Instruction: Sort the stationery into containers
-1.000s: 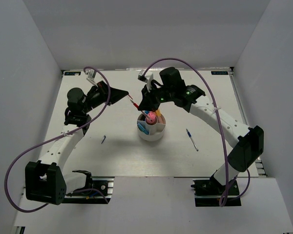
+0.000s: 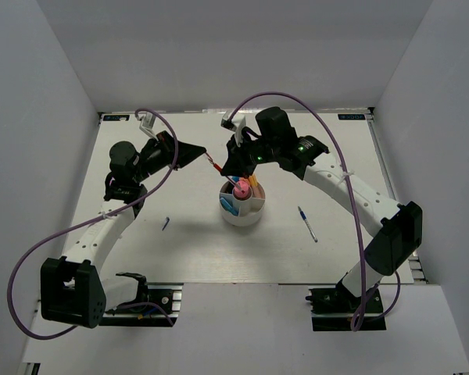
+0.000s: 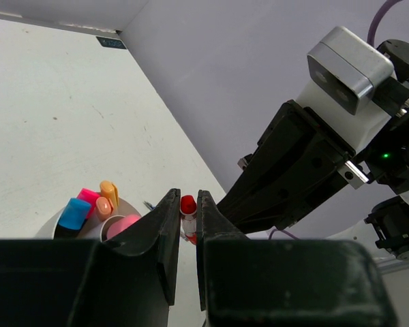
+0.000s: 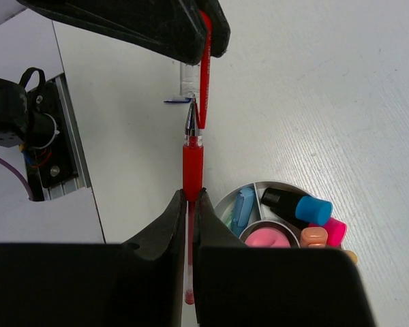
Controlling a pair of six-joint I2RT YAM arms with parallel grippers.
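Above a round white organizer (image 2: 241, 216), my two grippers face each other. The right gripper (image 2: 224, 169) is shut on a red pen (image 4: 193, 163), whose metal tip points toward the left gripper. My left gripper (image 2: 202, 151) is shut on a red pen cap (image 4: 204, 82), which sits just off that tip in the right wrist view. The organizer holds markers, highlighters and pink items in its compartments, including a blue-capped marker (image 4: 314, 210).
A blue-and-white pen (image 2: 307, 224) lies on the table right of the organizer, and a short dark blue item (image 2: 166, 223) lies to the left. The rest of the white table (image 2: 148, 250) is clear.
Very little has moved; the left gripper with the red cap shifted very slightly near the pen's tip. The right arm looks still.
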